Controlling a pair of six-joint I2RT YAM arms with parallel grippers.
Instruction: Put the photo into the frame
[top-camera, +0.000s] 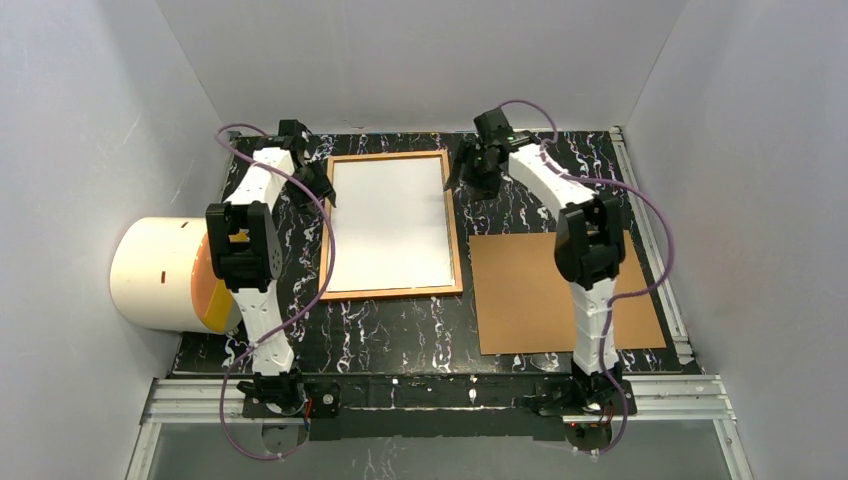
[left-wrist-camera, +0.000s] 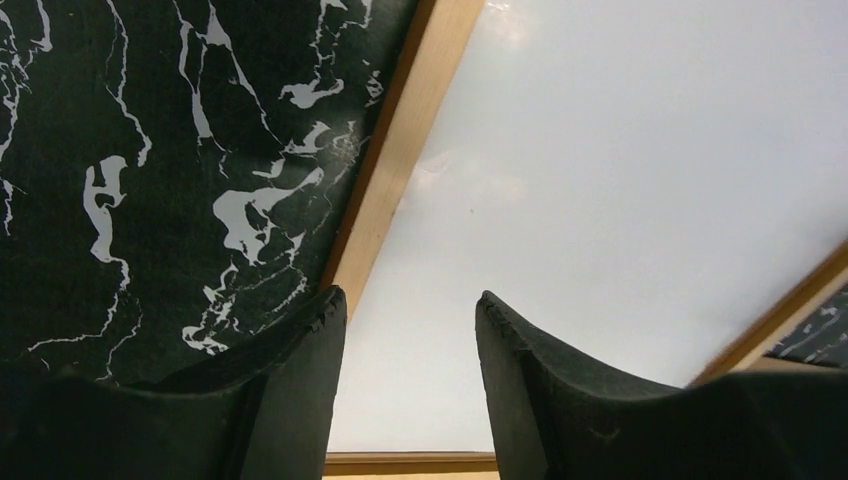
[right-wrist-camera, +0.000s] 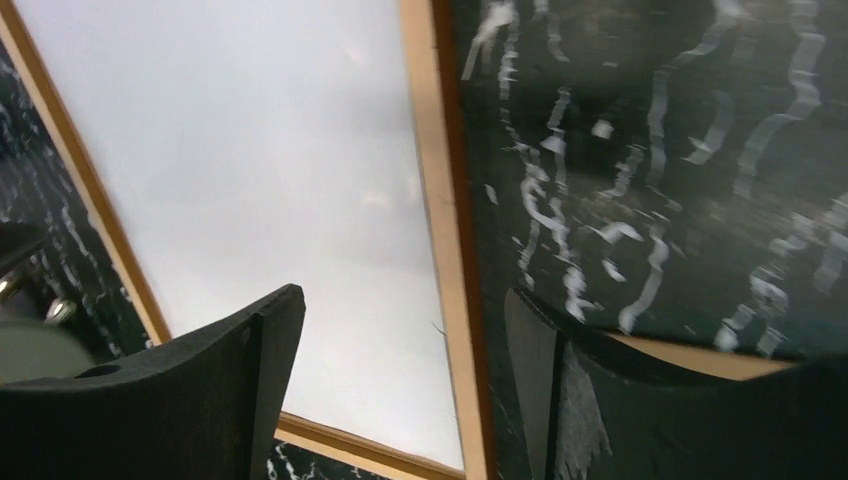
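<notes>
The photo shows as a blank white sheet (top-camera: 390, 225), lying flat inside the wooden frame (top-camera: 400, 294); its edges run along the frame's inner sides. At the frame's left side, my left gripper stands open over the left rail, one finger above the rail and the other above the white sheet (left-wrist-camera: 600, 200). My right gripper is open above the right rail (right-wrist-camera: 440, 190), fingers to either side of it. Neither gripper has anything between its fingers. No printed side of the photo is visible.
A brown board (top-camera: 515, 290) lies front right, partly beneath the right arm. At the left stands a large cream cylinder (top-camera: 155, 275) with a yellow part. Dark marbled table (top-camera: 390, 340) is clear in front of the frame.
</notes>
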